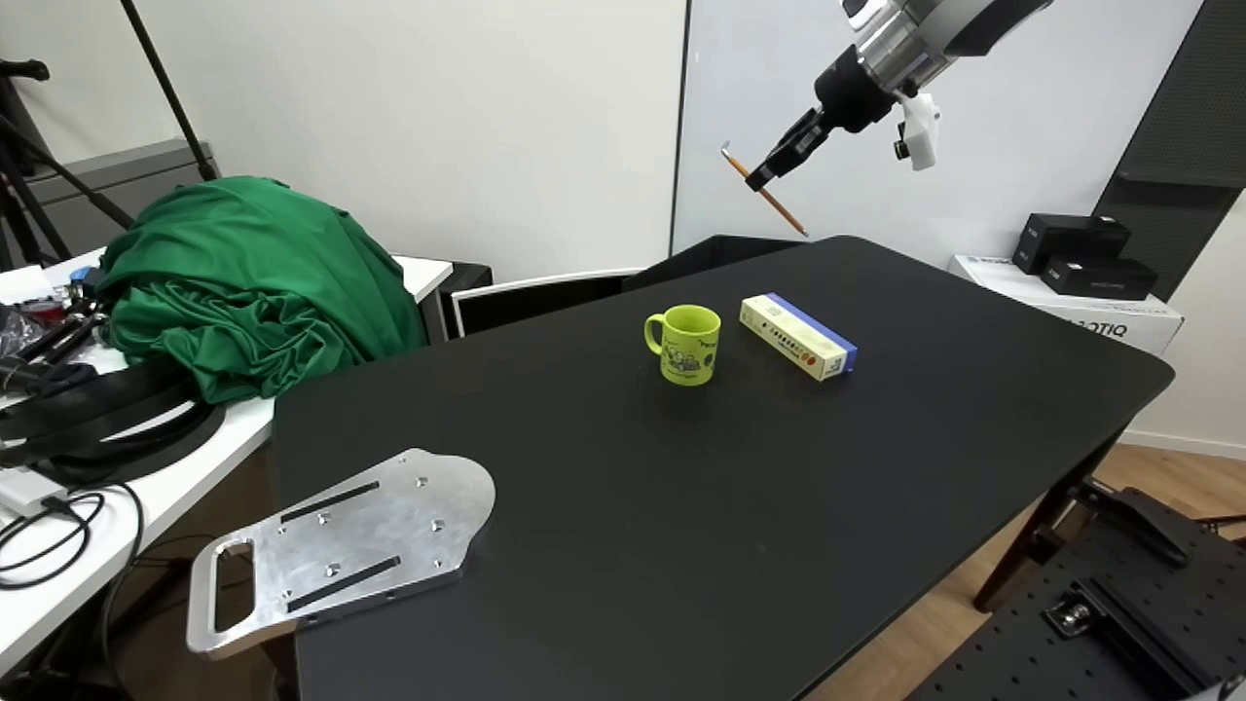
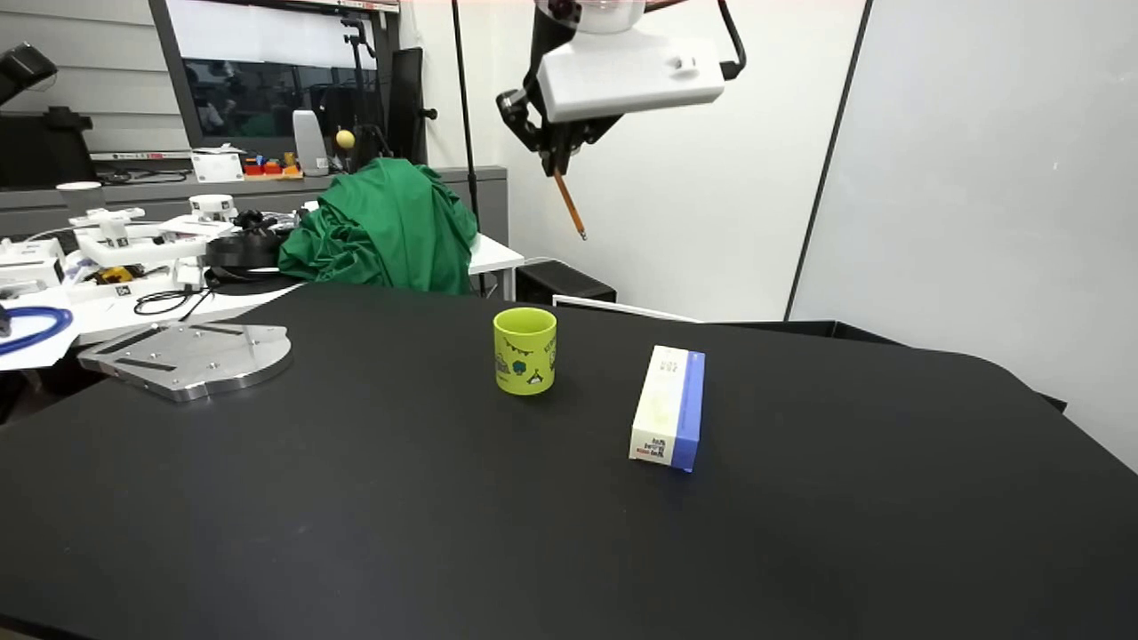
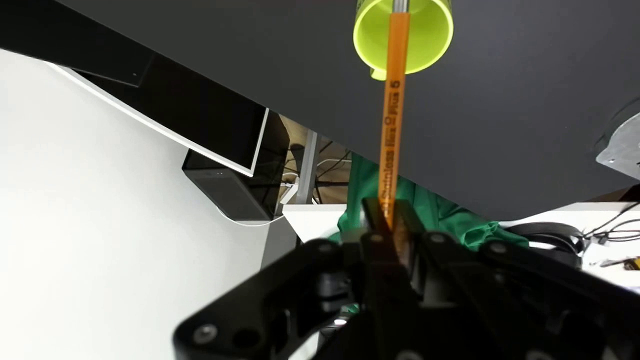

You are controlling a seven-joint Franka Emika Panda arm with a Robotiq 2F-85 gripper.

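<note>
High above the back of the table, my gripper (image 1: pixel 756 179) is shut on a thin orange stick (image 1: pixel 780 211) with metal ends, which slants down to the right in exterior view 1. The wrist view shows the orange stick (image 3: pixel 393 108) running up from between the fingertips, dark printing along it. Its far part crosses in front of the mug's opening there, but in both exterior views the stick is well clear of the mug. The lime-green mug (image 2: pixel 524 354) stands upright on the black table. Right of it lies a cream-and-blue box (image 1: pixel 797 335).
A flat metal plate (image 1: pixel 380 532) sits at the table's left end. Green cloth (image 1: pixel 251 275) is heaped on the white side table beyond. The front and right of the black table (image 1: pixel 654 549) are bare.
</note>
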